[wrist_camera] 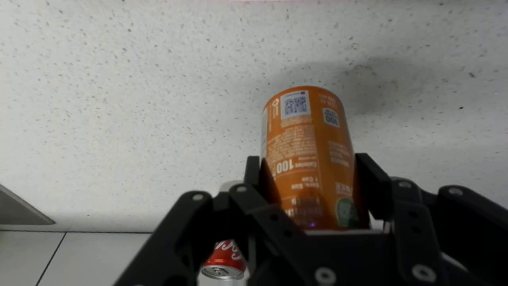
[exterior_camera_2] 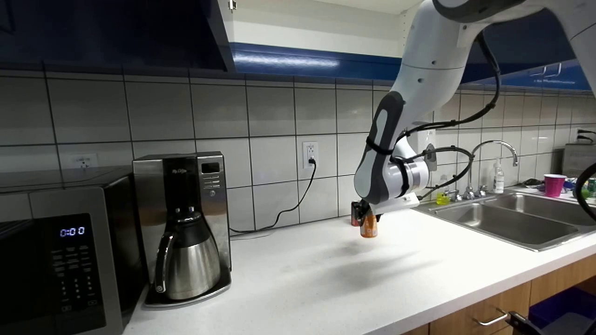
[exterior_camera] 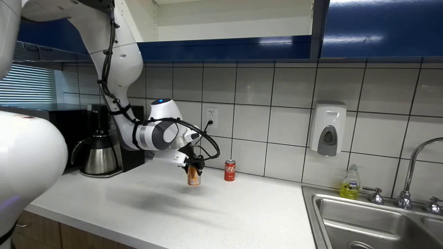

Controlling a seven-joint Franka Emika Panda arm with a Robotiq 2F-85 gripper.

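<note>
An orange can (exterior_camera: pixel 193 177) with a white nutrition print and QR code is held upright in my gripper (exterior_camera: pixel 193 169), shut around its upper part. In the wrist view the can (wrist_camera: pixel 307 143) stands between the two black fingers, its base pointing away over speckled counter. A shadow lies on the counter below it, and it looks slightly raised. A red Coca-Cola can (exterior_camera: pixel 229 170) stands upright by the tiled wall, to the right of my gripper and apart from it; exterior view 2 shows it partly hidden behind the gripper.
A coffee maker (exterior_camera_2: pixel 222 167) with a steel carafe (exterior_camera_2: pixel 193 259) and a microwave (exterior_camera_2: pixel 114 223) stand at the left. The sink (exterior_camera: pixel 373 211) and a yellow soap bottle (exterior_camera: pixel 351 182) are at the right. Front and middle counter (exterior_camera: pixel 232 215) is clear.
</note>
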